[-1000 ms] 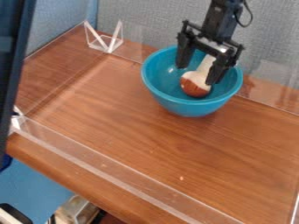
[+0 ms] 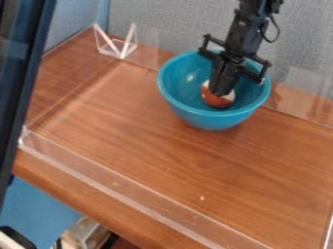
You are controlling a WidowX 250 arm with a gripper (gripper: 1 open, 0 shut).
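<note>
A teal bowl [image 2: 193, 107] sits on the wooden table toward the back right. Inside it lies a white object with a red-orange end [image 2: 213, 98], mostly hidden behind my gripper. My black gripper [image 2: 224, 84] reaches down into the bowl over that object, its fingers shut; whether they touch it cannot be seen clearly.
A clear plastic stand [image 2: 115, 45] is at the back left. Clear plastic barriers run along the table's back and front left edges. The middle and front of the wooden table [image 2: 169, 175] are clear. A dark panel fills the left edge.
My gripper has moved down into the bowl, and its fingers appear closer together. The white and red object is now mostly covered by it.
</note>
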